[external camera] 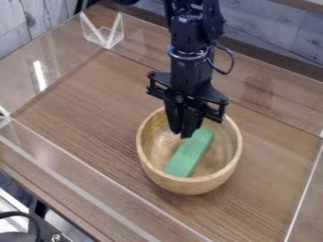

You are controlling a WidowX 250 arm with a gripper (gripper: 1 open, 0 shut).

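A pale tan bowl (159, 165) stands on the wooden table in the lower middle, with a green oblong object (188, 152) lying inside it. My black gripper (188, 123) hangs over the bowl's back part, just above or at the upper end of the green object; whether it touches it I cannot tell. Its fingertips are dark against each other, so whether it is open or shut is unclear.
The wooden table (70, 132) is mostly clear to the left and right of the bowl. A clear plastic piece (105, 28) is at the upper left. Dark cables show at the bottom left.
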